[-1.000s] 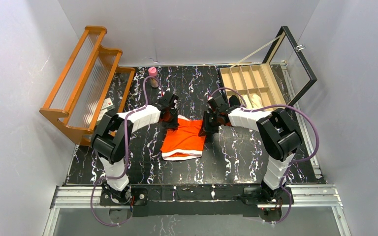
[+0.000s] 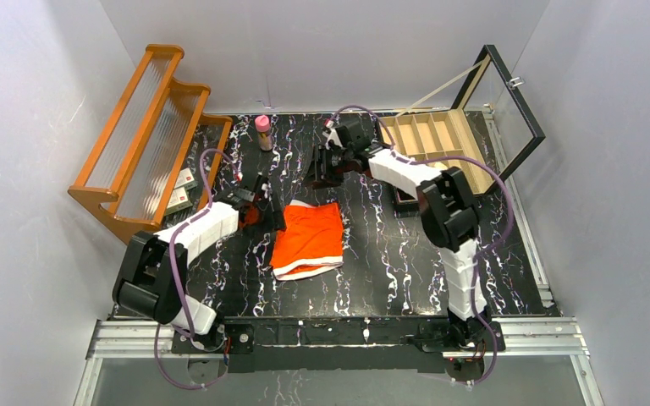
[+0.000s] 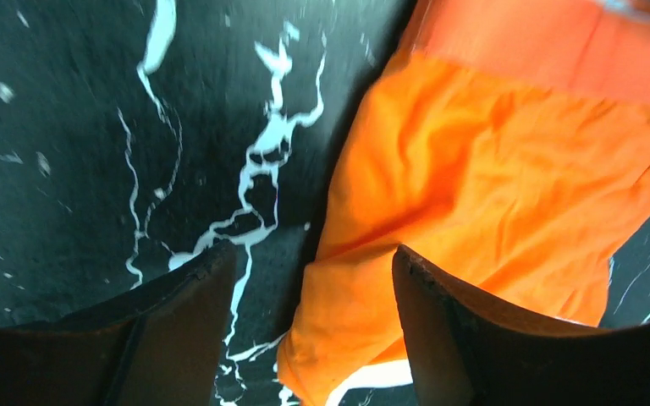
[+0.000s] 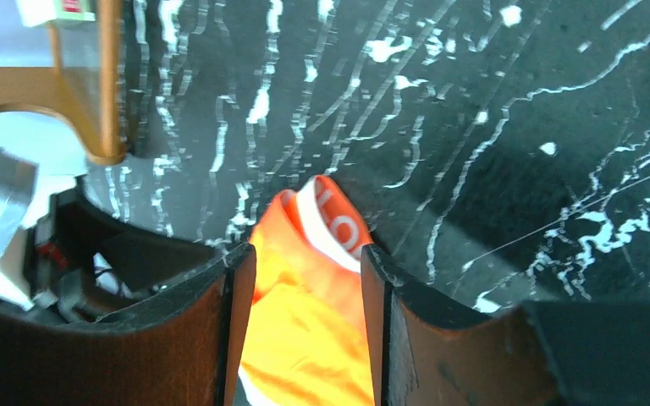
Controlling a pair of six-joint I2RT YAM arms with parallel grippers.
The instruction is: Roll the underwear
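The orange underwear (image 2: 309, 237) with white trim lies folded and fairly flat on the dark marbled table, its long sides running front to back. Over its left edge hovers my left gripper (image 2: 278, 218), open; in the left wrist view, one finger (image 3: 440, 313) overlaps the orange cloth (image 3: 474, 194) and the other is over bare table. Just beyond the back edge hangs my right gripper (image 2: 316, 175), its fingers apart. Between them, the right wrist view shows the white-trimmed back end of the underwear (image 4: 330, 245), apparently below the fingertips and not pinched.
A wooden shelf (image 2: 123, 190) fills the left side, with a pink-capped bottle (image 2: 263, 134) near its back corner. At the back right stands an open compartment box (image 2: 436, 135) with a raised lid. Table right of the underwear is clear.
The underwear shifted slightly left and frontward. Both grippers came away from its back corners: the left moved leftward to the side edge, the right went back and left.
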